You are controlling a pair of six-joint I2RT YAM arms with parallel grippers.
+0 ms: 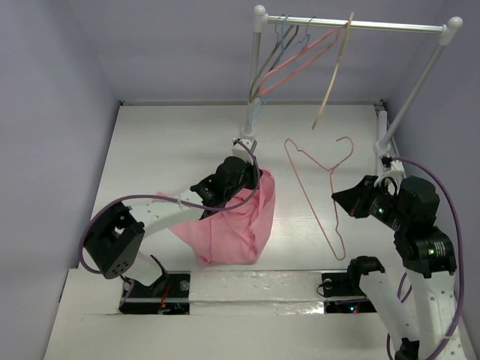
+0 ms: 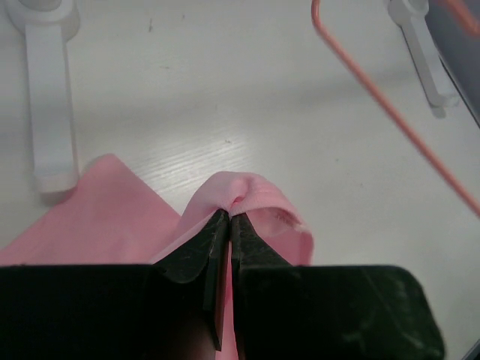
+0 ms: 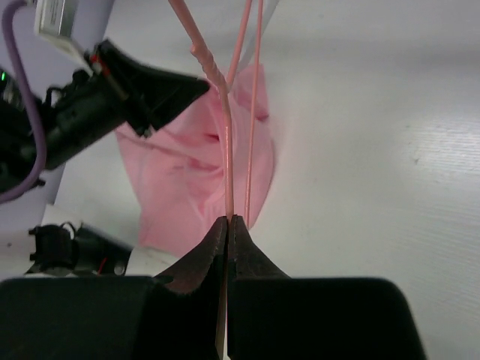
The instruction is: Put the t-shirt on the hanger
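The pink t-shirt (image 1: 232,232) lies crumpled on the table, partly under the left arm. My left gripper is shut on a fold of the shirt, and the pinched cloth (image 2: 251,191) bunches just beyond its fingertips. A thin salmon-pink hanger (image 1: 304,196) hangs in the air right of the shirt, apart from it in the top view. My right gripper (image 1: 336,196) is shut on this hanger; its wire (image 3: 228,150) runs up from between the fingertips in the right wrist view. The fingers of the left gripper are mostly hidden from above.
A white rack with a horizontal rail (image 1: 360,25) stands at the back, several hangers on it. A wooden hanger (image 1: 334,71) hangs mid-rail. Rack feet (image 2: 51,105) rest on the table. Between shirt and right rack foot, the white tabletop (image 1: 315,232) is bare.
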